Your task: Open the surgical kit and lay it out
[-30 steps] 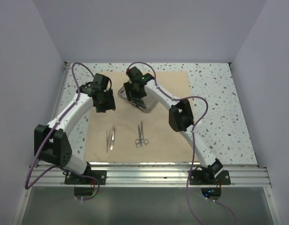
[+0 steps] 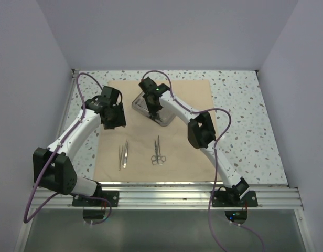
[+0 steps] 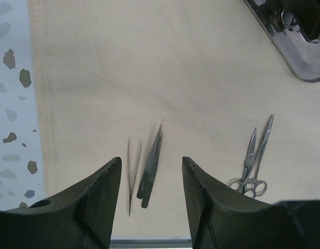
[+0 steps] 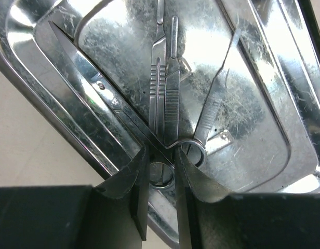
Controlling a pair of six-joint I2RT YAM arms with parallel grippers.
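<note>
The steel tray (image 2: pixel 172 118) holds ring-handled scissors (image 4: pixel 110 96), two slim handles (image 4: pixel 172 98) and another slim instrument (image 4: pixel 209 109). My right gripper (image 2: pixel 153 113) is over the tray, fingertips close together at the scissors' handle; whether they grip it is unclear. My left gripper (image 2: pixel 114 121) hangs open above the cloth left of the tray, nothing between its fingers. On the cloth below it lie slim tweezer-like instruments (image 2: pixel 125 155) (image 3: pixel 150 176), and to their right two scissors (image 2: pixel 158 157) (image 3: pixel 248 166).
The beige cloth (image 2: pixel 190 163) has free room right of the laid-out scissors and left of the tray. Speckled table (image 2: pixel 245 126) shows on both sides, with walls at left, right and back.
Both grippers have moved slightly toward the left over the last second; the right one has narrowed over the tray's scissors. The instruments on the cloth are unchanged.
</note>
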